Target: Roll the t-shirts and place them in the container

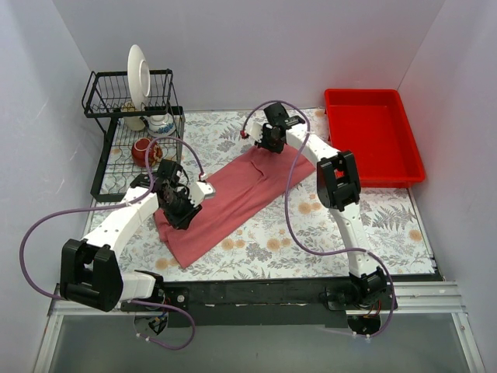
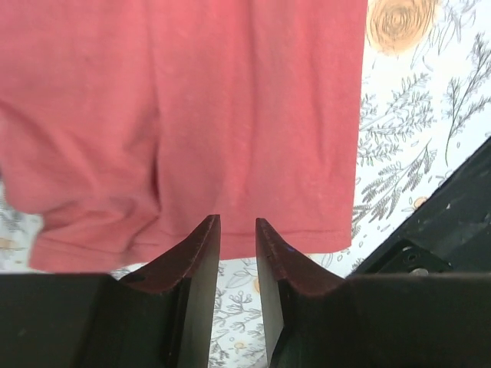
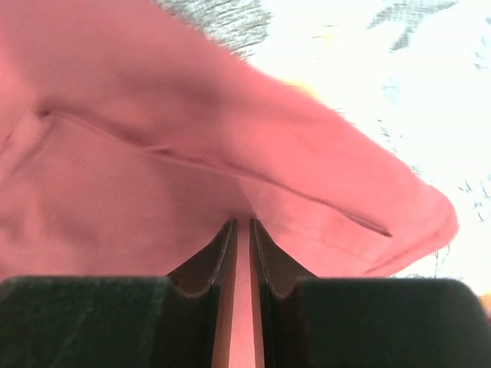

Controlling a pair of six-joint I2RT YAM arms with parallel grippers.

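Observation:
A folded coral-red t-shirt (image 1: 225,206) lies as a long strip slanting across the table, from the lower left to the upper right. Over its lower-left end is my left gripper; its fingers stand apart, with cloth and patterned tabletop visible in the gap. At the upper-right end, my right gripper is close over the cloth, fingers (image 3: 225,245) only slightly apart. Red fabric shows through that narrow gap, with no pinched fold visible. A fold edge crosses the shirt ahead of the right fingers.
A black dish rack (image 1: 99,155) with a plate (image 1: 138,76), a red bowl (image 1: 146,152) and other crockery stands left. A red tray (image 1: 373,140) sits at the right back. Patterned tabletop (image 1: 248,260) is clear at the front middle.

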